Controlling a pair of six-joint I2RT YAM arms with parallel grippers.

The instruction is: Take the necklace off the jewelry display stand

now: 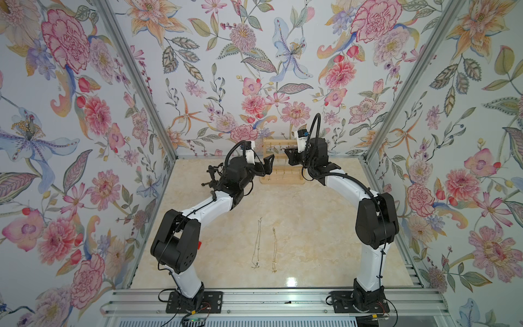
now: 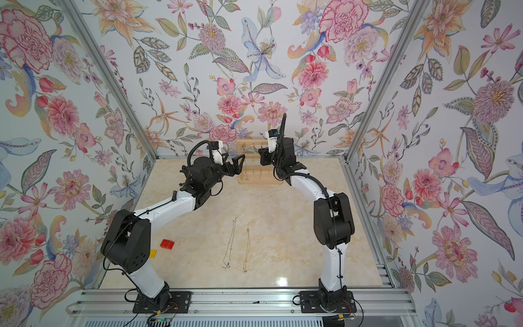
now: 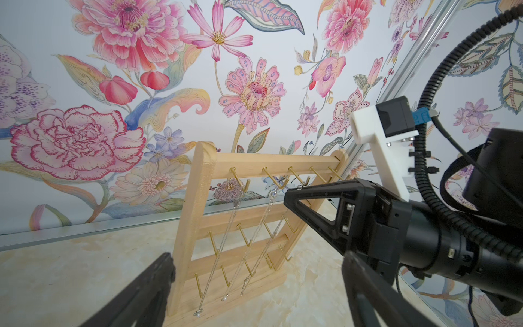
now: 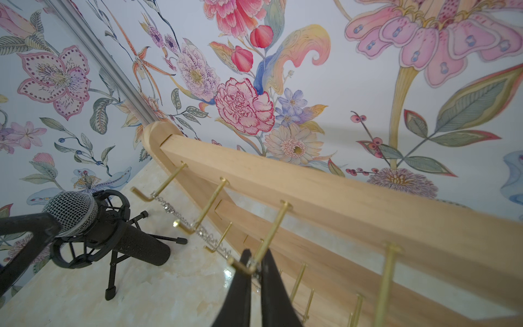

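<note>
The wooden display stand (image 3: 188,234) stands at the back of the table, with rows of brass hooks. Silver necklaces hang from its top hooks: one nearest the left post (image 3: 220,245), a middle necklace (image 3: 253,239) and a third necklace (image 3: 267,250) below my right gripper's tips. My right gripper is shut at the third top hook (image 4: 272,234), where the silver chain (image 4: 209,237) reaches its fingertips; whether the chain is pinched, I cannot tell. In front of the stand, my left gripper is open, its blurred fingers wide apart and empty.
Two more necklaces lie on the front table, a left one (image 1: 257,245) and a right one (image 1: 274,250). A microphone on a tripod (image 4: 125,234) stands left of the stand. A red block (image 2: 167,244) lies at the left. The table's right side is clear.
</note>
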